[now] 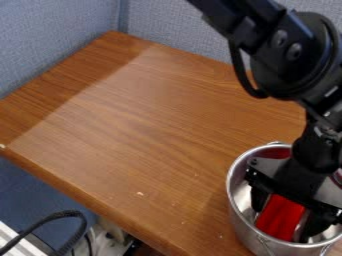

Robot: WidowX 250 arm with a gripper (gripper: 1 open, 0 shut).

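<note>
A silver metal pot [242, 220] stands at the bottom right of the wooden table, partly cut by the frame edge. Inside it lies a red object [278, 215]. The black gripper [289, 197] at the end of the black arm reaches down into the pot over the red object, its fingers open around or just above it; whether they touch it is hard to tell.
The wooden table [134, 120] is bare to the left and behind the pot. Grey padded walls line the back and left. Cables [54, 220] hang beyond the table's front-left edge.
</note>
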